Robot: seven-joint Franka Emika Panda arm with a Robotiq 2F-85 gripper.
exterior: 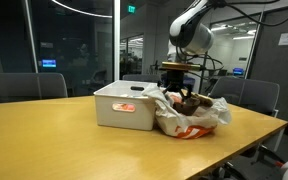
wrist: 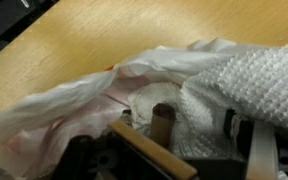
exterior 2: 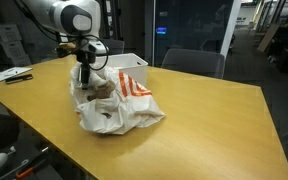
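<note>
A white plastic bag with red print (exterior: 189, 125) lies spread on the table, its mouth open. White textured cloth or paper towel (wrist: 259, 85) spills over its edge in the wrist view. Inside the bag sits something brown (exterior 2: 103, 84), partly covered. My gripper (exterior: 177, 92) is down at the bag's mouth, among the cloth and bag folds. Its fingers stand open in the wrist view, where a dark brown piece (wrist: 163, 122) and crumpled white material (wrist: 156, 98) show between and beyond the fingers. I see nothing gripped.
A white box (exterior: 125, 106) stands right beside the bag. A dark flat object (exterior 2: 19, 78) lies near the table's edge by the arm. The wooden table (exterior: 44, 135) is bare over its large far part. Chairs (exterior: 9, 88) line its edge.
</note>
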